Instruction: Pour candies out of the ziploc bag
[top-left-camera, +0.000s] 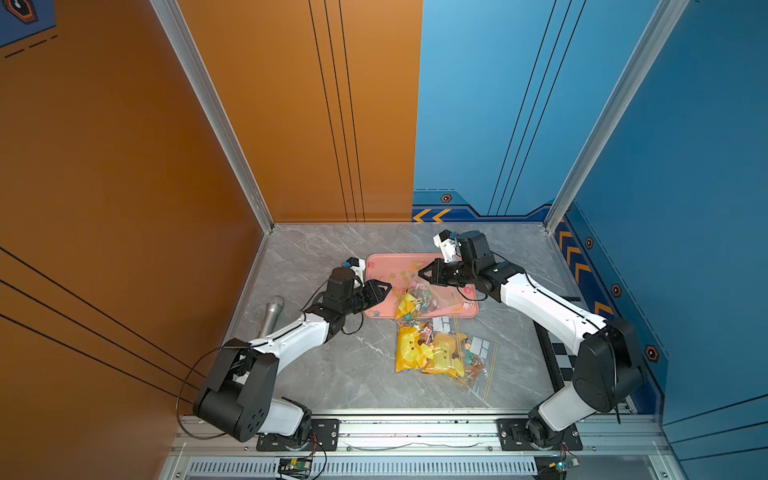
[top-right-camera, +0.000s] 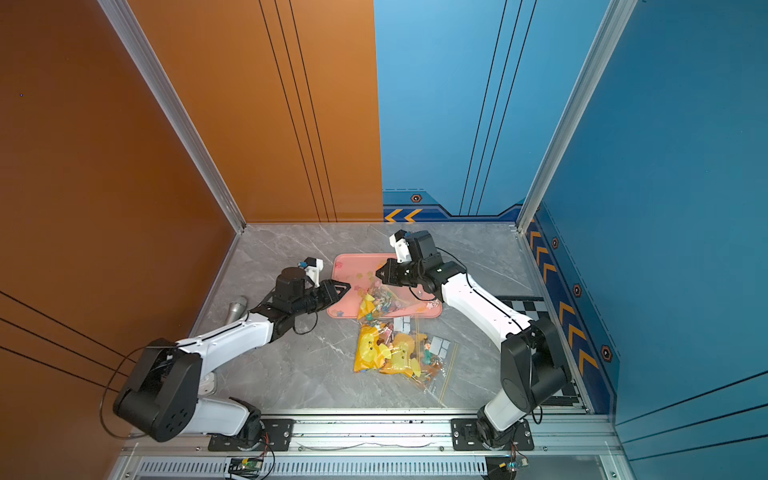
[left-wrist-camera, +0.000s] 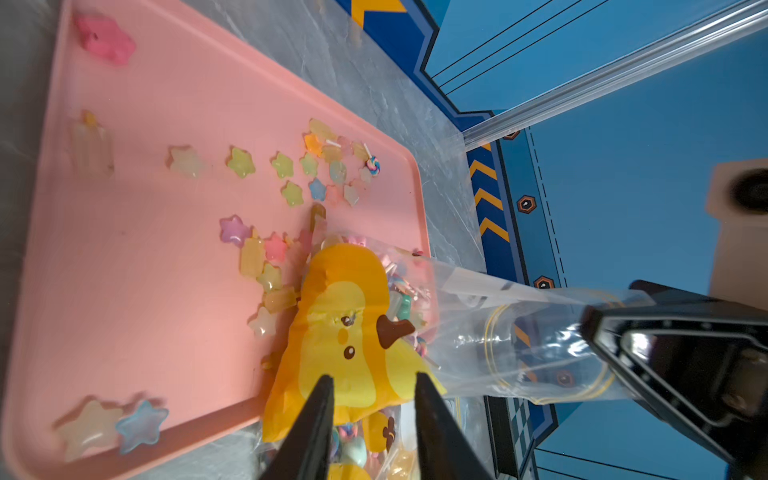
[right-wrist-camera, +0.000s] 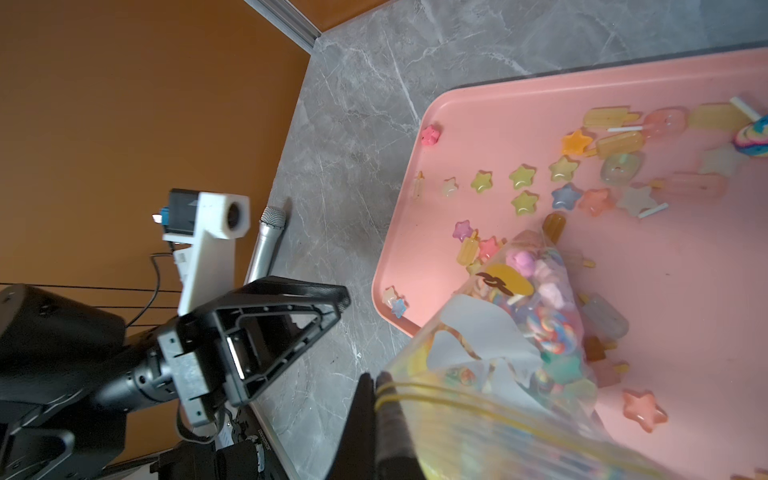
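Observation:
A clear ziploc bag with a yellow character print is pinched near its zip edge by my right gripper, which is shut on it. The bag slants down, and its candy-filled end rests over the pink tray. Candies remain inside the bag. Loose candies, such as stars and popsicles, lie on the tray around it. My left gripper is open beside the bag, on the tray's left side, its fingertips apart. The bag appears beyond those fingertips, with no visible grip on it.
Other filled bags with the same yellow print lie on the grey table in front of the tray. A microphone lies at the left. Bare table is free at front left.

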